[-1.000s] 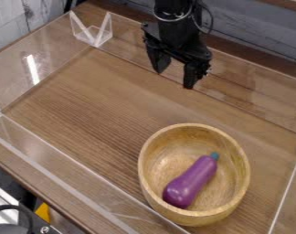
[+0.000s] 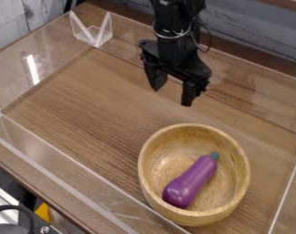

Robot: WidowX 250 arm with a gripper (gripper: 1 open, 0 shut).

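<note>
The black robot arm reaches in from the top centre of the camera view, its open gripper (image 2: 174,84) hanging above the rear part of the wooden table. A purple eggplant (image 2: 190,181) with a green stem end lies tilted diagonally inside a wide yellow bowl (image 2: 157,163) at the front right. The gripper is well behind the bowl, and no object shows between its fingers.
A clear plastic holder (image 2: 92,27) stands at the back left. The left and middle of the table (image 2: 78,110) are bare, as is the area right of the gripper. Raised clear edging runs along the sides.
The arm and gripper have moved slightly toward the front of the table. The bowl and eggplant look essentially unchanged.
</note>
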